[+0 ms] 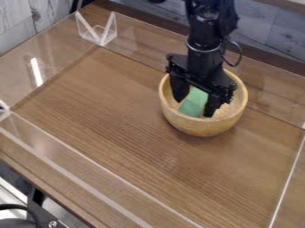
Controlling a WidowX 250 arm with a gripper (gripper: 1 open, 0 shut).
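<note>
A round tan bowl (pixel 205 126) stands right of centre on the wooden table (pixel 107 151), with a green object (pixel 194 103) inside it. My black gripper (pixel 201 92) hangs over the bowl's rim and around the top of the green object, its fingers spread apart. Whether the fingers touch the green object is hard to tell.
A clear acrylic or wire stand (pixel 98 31) is at the back left. The left and front of the table are bare. A black cable or fixture (pixel 24 216) lies at the bottom left corner.
</note>
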